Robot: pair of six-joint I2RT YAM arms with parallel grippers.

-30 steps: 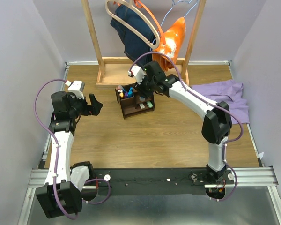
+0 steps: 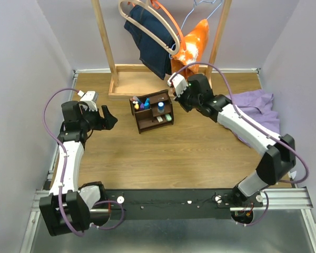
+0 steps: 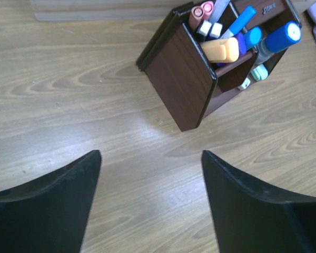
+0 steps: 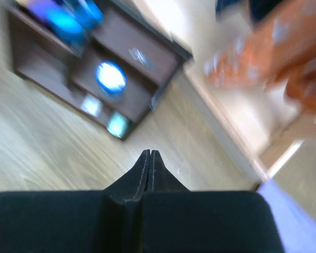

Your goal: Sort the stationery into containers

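Observation:
A dark wooden organizer (image 2: pixel 145 122) stands mid-table, holding markers (image 3: pixel 239 21), a yellow item (image 3: pixel 221 51), a blue cylinder (image 2: pixel 160 105) and small pale items (image 2: pixel 168 117) in its compartments. My left gripper (image 2: pixel 106 119) is at the organizer's left, apart from it, its fingers spread with nothing between them (image 3: pixel 151 158). My right gripper (image 2: pixel 181 100) is above and to the right of the organizer, shut with nothing visible between its fingertips. The right wrist view is blurred.
A wooden rack (image 2: pixel 116 89) with hanging jeans (image 2: pixel 147 47) and orange garment (image 2: pixel 192 42) stands behind. A purple cloth (image 2: pixel 255 108) lies at the right. The front of the table is clear.
My right arm has moved right, away from over the organizer, uncovering the blue cylinder in the top view. My left gripper has shifted very slightly right.

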